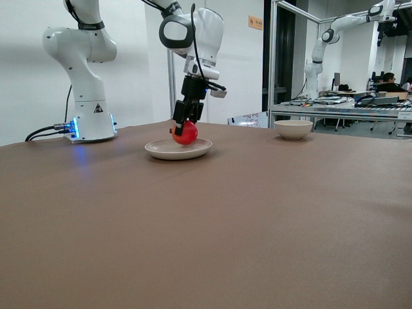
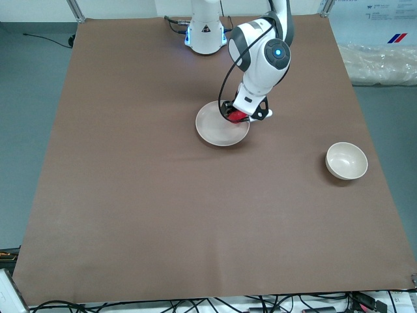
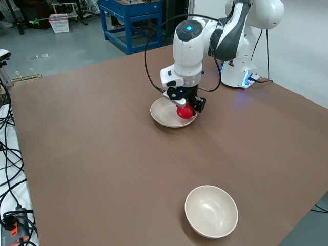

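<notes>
A red round object (image 1: 187, 134), apple-like, is at the white plate (image 1: 161, 150), low over its surface. My black gripper (image 1: 181, 124) is down around it, pointing at the plate; whether the fingers grip it or only surround it is hard to tell. From the right the red object (image 3: 184, 112) shows beneath the gripper at the plate's inner area (image 3: 164, 110); from the left it is mostly hidden under the wrist (image 2: 254, 98).
An empty white bowl (image 2: 346, 160) stands to the right of the plate in the left view, nearer the front in the right view (image 3: 210, 212). The rest of the brown tabletop (image 2: 208, 215) is clear.
</notes>
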